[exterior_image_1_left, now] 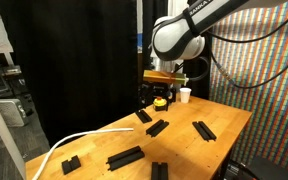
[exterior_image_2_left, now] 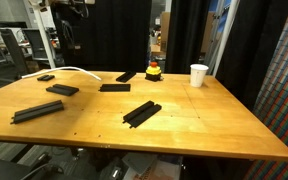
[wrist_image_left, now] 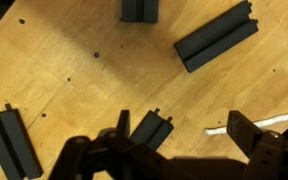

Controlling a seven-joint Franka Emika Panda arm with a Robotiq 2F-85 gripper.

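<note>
Several flat black track-like pieces lie spread over the wooden table, among them a long piece (exterior_image_1_left: 126,158) near the front and a pair (exterior_image_1_left: 204,131) at the right. My gripper (exterior_image_1_left: 156,103) hangs above the table's far part, fingers apart and nothing visible between them. In the wrist view the open gripper shows both dark fingers, with a black piece (wrist_image_left: 152,129) on the table below, partly covered by the left finger and the gripper body. Another black piece (wrist_image_left: 216,36) lies at upper right, clear of the fingers.
A white tube or cable (exterior_image_1_left: 79,136) curves along the left table edge. A small yellow, red and black object (exterior_image_2_left: 154,70) and a white cup (exterior_image_2_left: 198,75) stand at the back. Bare wood (exterior_image_2_left: 214,120) is free at the right.
</note>
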